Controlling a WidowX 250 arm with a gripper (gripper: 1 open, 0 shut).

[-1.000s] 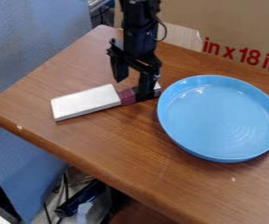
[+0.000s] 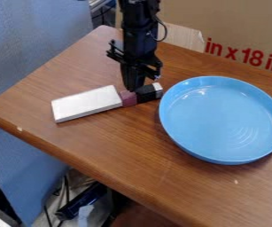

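My black gripper hangs from the top of the view, low over the right part of a long white block with a maroon band and a dark end near the blue plate. Its fingertips are dark against that end, so whether they are open or shut is unclear. A round blue plate lies to the right.
The wooden table is clear in front and at the back left, with its edge at the left and front. A cardboard box with red print stands behind. Cables lie below the table.
My gripper has shifted slightly left, off the dark end beside the plate, which shows more now. The block and plate look unmoved.
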